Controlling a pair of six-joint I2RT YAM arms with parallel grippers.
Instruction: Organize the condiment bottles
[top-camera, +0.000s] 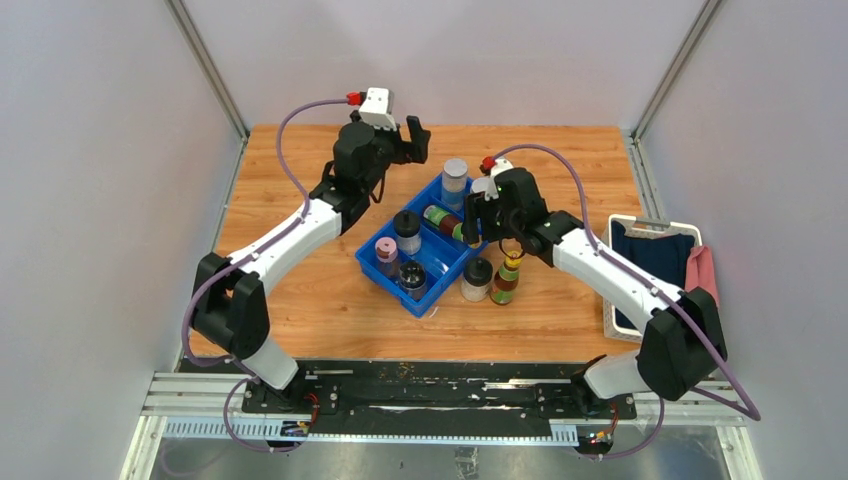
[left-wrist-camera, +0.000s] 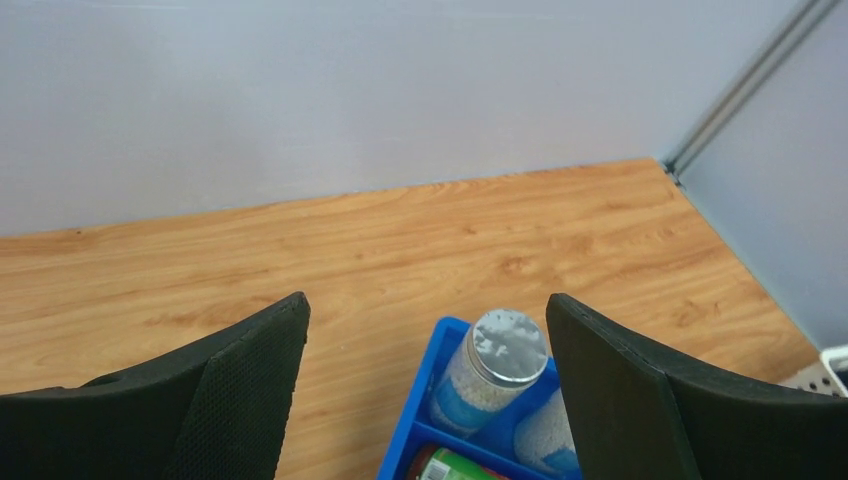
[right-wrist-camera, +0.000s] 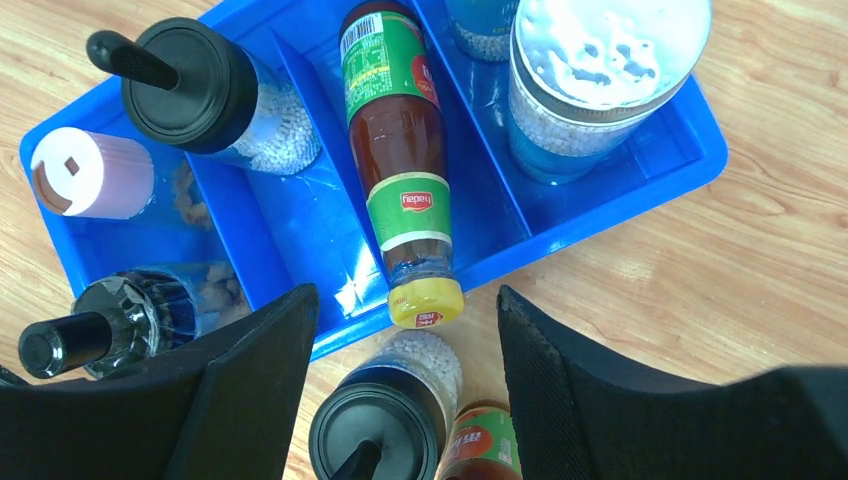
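Note:
A blue divided tray (top-camera: 365, 262) holds several shakers and a lying brown bottle with green labels and yellow cap (right-wrist-camera: 403, 150). A pink-lidded shaker (right-wrist-camera: 105, 175) is in the left compartment. A black-lidded shaker (right-wrist-camera: 370, 430) and an upright green-labelled bottle (top-camera: 504, 285) stand outside, below the tray's right side in the top view. My right gripper is open over the lying bottle's cap end, nothing held. My left gripper (top-camera: 415, 135) is open above the table, up-left of the tray; a silver-lidded jar (left-wrist-camera: 508, 345) shows beyond its fingers.
A white basket (top-camera: 610, 330) with dark and pink cloths stands at the right edge. The wooden table is clear at left, back and front.

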